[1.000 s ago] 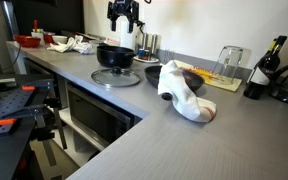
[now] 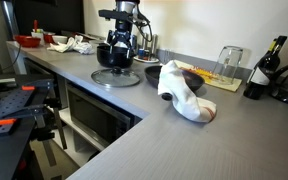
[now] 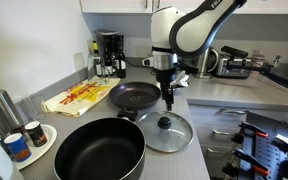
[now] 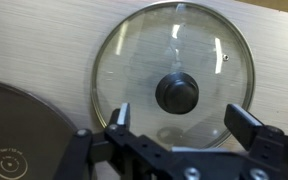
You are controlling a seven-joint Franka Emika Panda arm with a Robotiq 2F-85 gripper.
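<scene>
A round glass lid (image 4: 134, 75) with a silver rim and a black knob (image 4: 177, 93) lies flat on the counter. In the second exterior view the lid (image 3: 182, 138) is right of a deep black pot (image 3: 89, 150) whose inside shows empty. My gripper is open above the lid, its fingers (image 4: 120, 117) apart on either side of the knob's line, with nothing between them. From the second exterior view, the gripper (image 3: 168, 101) hangs clear above the knob.
A black frying pan (image 3: 134, 95) sits behind the lid, beside a yellow patterned cloth (image 3: 72, 99). Cans (image 3: 35, 133) stand on a tray at the left. A white towel (image 2: 189, 98) lies near the pan; the counter's near stretch (image 2: 194, 150) is clear.
The arm has come down toward the lid over the last second. The lid, pot and pan have stayed put.
</scene>
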